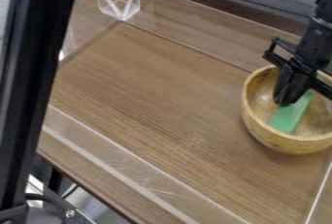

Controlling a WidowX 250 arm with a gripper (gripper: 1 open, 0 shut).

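Note:
A wooden bowl (263, 133) rests on the right side of the table, with a green flat object (288, 115) lying inside it. My black gripper (285, 98) reaches down from the upper right into the bowl, its tips over the upper end of the green object. The fingers look close together; whether they touch the green object is unclear.
The wooden table (149, 92) is bare through the middle and left. A clear angular plastic piece (119, 10) stands at the back left. A black post (29, 63) runs down the left edge, and a wall closes the back.

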